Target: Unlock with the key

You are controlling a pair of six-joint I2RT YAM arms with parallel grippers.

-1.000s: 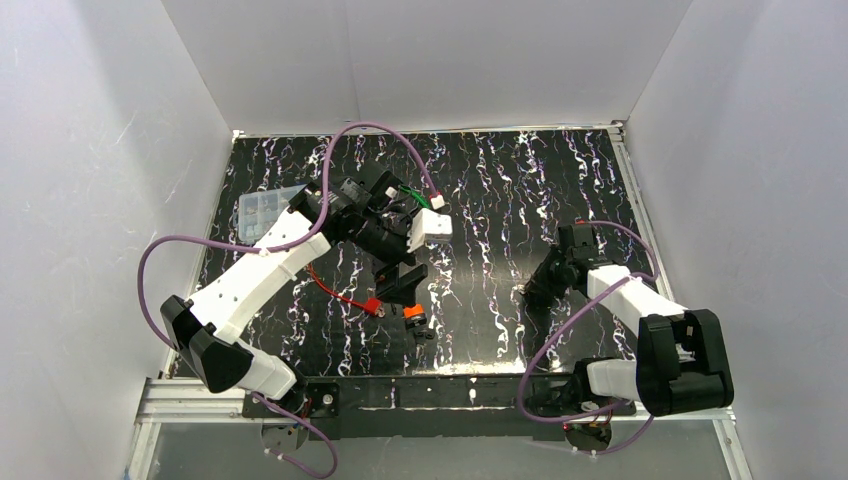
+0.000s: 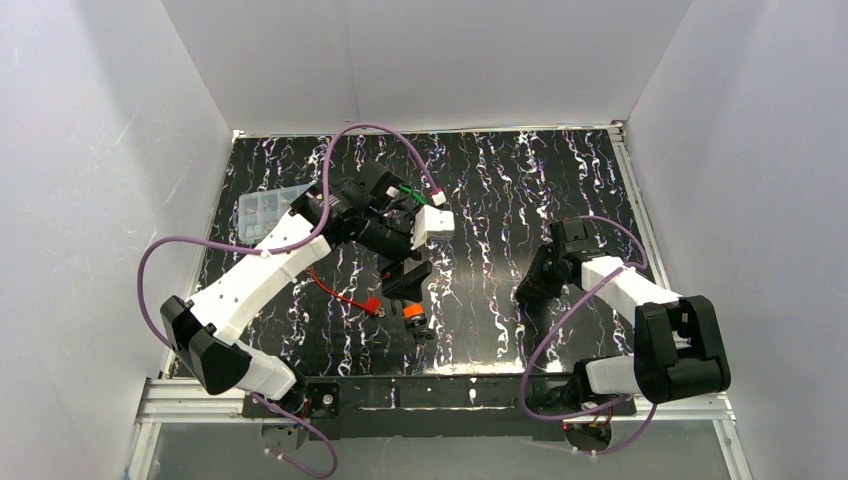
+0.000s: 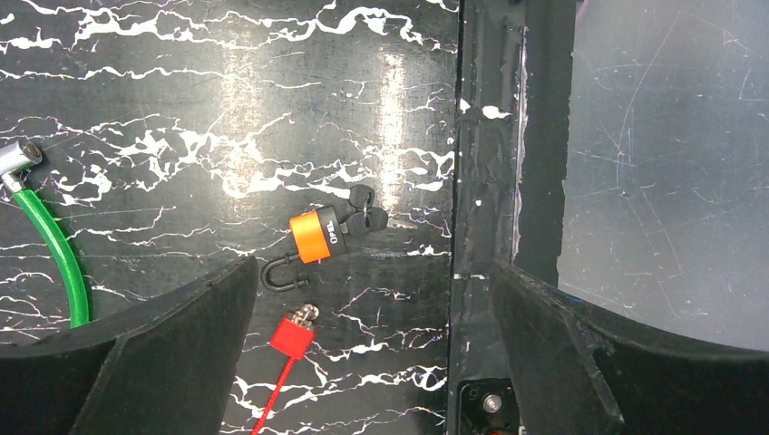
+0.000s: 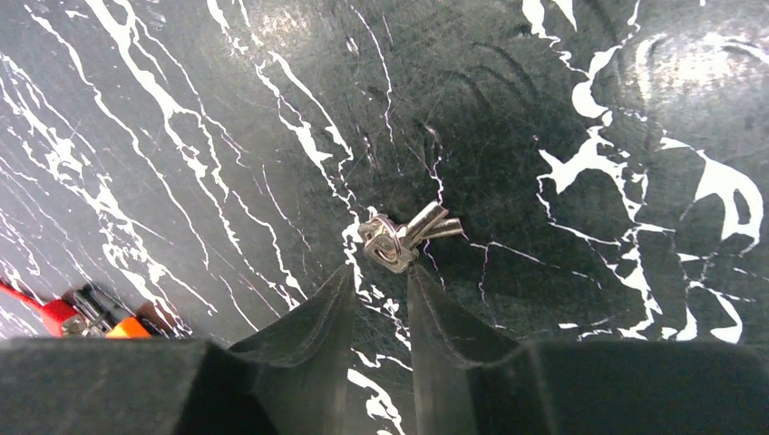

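An orange and black padlock (image 3: 311,237) lies on the dark table, and one end of its shackle (image 3: 283,275) stands clear of the body. Black-headed keys (image 3: 366,217) sit at its other end, with a blade pointing away from the lock. Above it, my left gripper is spread wide open with nothing between its fingers. On the right of the table is a small metal piece with two short prongs (image 4: 399,239). My right gripper hangs just over it, open by a narrow gap; the piece lies beyond the fingertips.
Beside the padlock lies a red-ended cord (image 3: 292,339). A green hose with a metal end (image 3: 56,240) is farther back, and a clear divided box (image 2: 262,212) stands at the back left. Between the grippers the table is clear.
My left gripper has shifted slightly right.
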